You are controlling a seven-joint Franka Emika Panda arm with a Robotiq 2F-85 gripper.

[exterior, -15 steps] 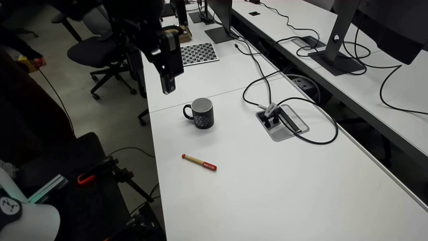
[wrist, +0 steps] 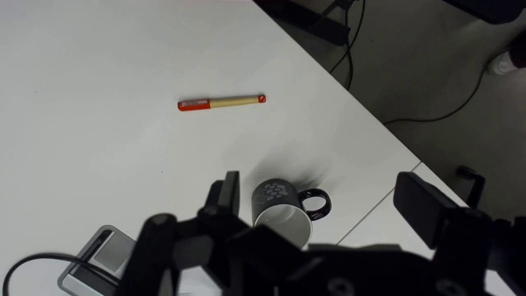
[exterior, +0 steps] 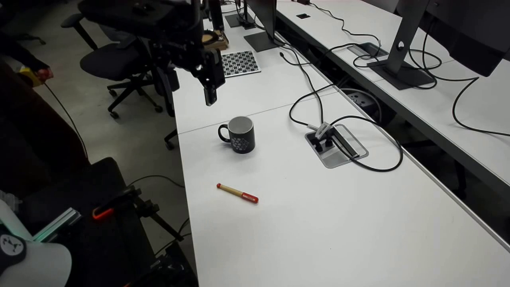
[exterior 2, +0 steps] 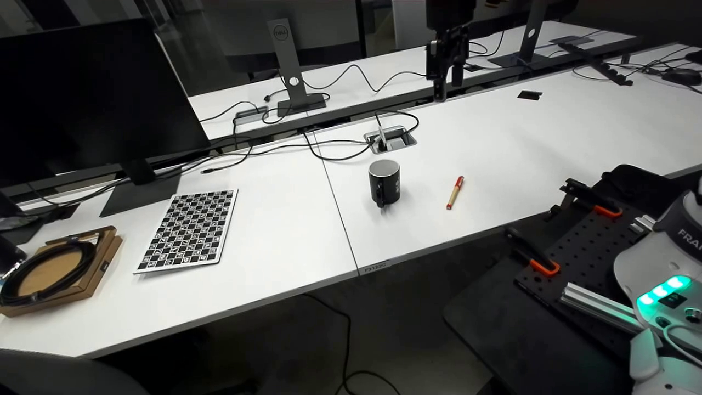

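Note:
A dark mug with a white inside and a pale pattern [exterior: 242, 138] stands upright on the white table. Its handle points toward the table's near edge in exterior view 2, where the mug [exterior 2: 384, 184] shows again. A pen with a red cap and tan barrel [exterior: 237, 193] lies flat, a short way from the mug. My gripper is open and empty, high above the table. In the wrist view the mug [wrist: 278, 209] appears between the spread fingers, far below them, its lower part in the picture covered by the gripper body. The pen [wrist: 222, 102] is fully visible there.
A socket box [exterior: 337, 146] with looping black cables is set into the table beyond the mug. A checkered board [exterior 2: 188, 230], a cardboard box with coiled cable [exterior 2: 59, 270] and a monitor [exterior 2: 92, 99] occupy the other end. Bare tabletop surrounds the pen.
My gripper has shifted slightly to the right in exterior view 1 and looks smaller there. The mug and pen lie where they were.

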